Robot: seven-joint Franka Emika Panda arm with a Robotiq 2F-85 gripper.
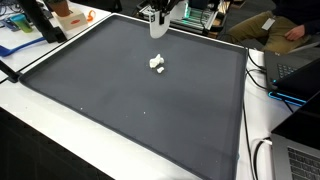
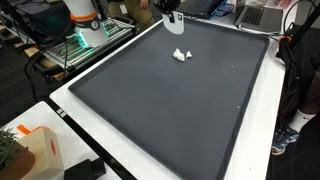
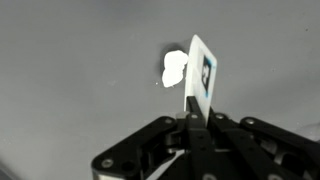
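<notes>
A flat-looking white piece with a dark mark [image 3: 202, 70] stands out from between the fingertips of my gripper, which is shut on it. In exterior view 1 the same white piece [image 1: 159, 28] hangs at the far edge of the dark grey tray [image 1: 130, 95]. Exterior view 2 also shows the white piece [image 2: 174, 26] there, above the tray's far side. A small, irregular white lump [image 3: 174, 68] lies on the tray just beside the held piece in the wrist view. From the side it looks crumpled, with a smaller bit next to it [image 1: 161, 71].
Most of the tray [image 2: 170, 105] is bare. Laptops [image 1: 290, 80] stand along the right in exterior view 1. A potted plant [image 2: 14, 155] sits at the lower left in exterior view 2, near a black block [image 2: 91, 169]. Orange and black items [image 1: 68, 20] crowd the back left.
</notes>
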